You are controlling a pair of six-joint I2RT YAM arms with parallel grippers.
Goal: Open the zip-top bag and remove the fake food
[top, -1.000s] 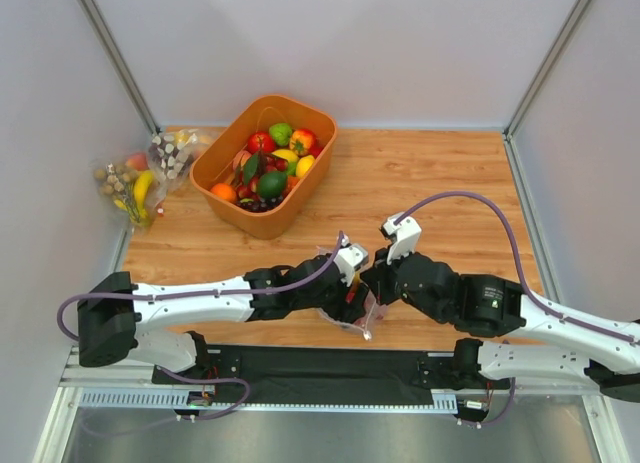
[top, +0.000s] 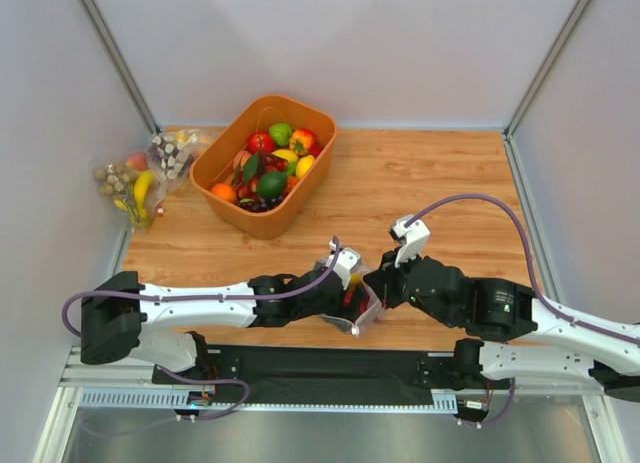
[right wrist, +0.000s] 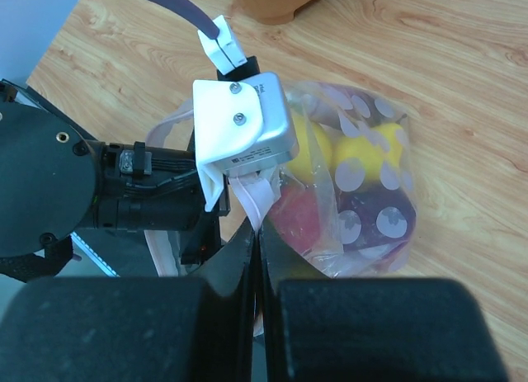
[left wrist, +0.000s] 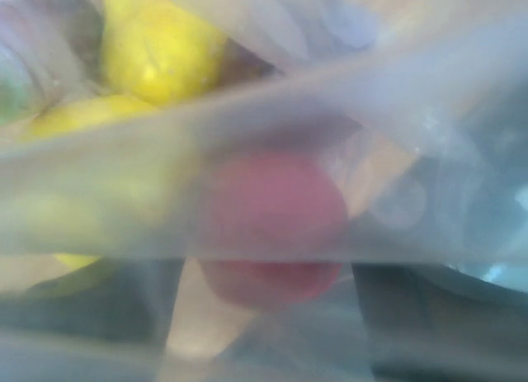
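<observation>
The clear zip top bag lies on the table with yellow food and a red food piece inside. In the right wrist view, my right gripper is shut on a pale strip of the bag's edge, pinched at its fingertips. My left gripper reaches in at the bag's mouth and stands open. Between its dark fingers, the red piece shows through hazy plastic, with the yellow food to the left. From above, the left arm's wrist covers part of the bag.
An orange bin full of fake fruit and vegetables stands at the back left. Two more filled clear bags, one of them holding a banana, lie left of it. The wooden table is clear at the back right.
My left gripper drew back slightly left. The right gripper shifted slightly right, and the bag's near edge moved with it.
</observation>
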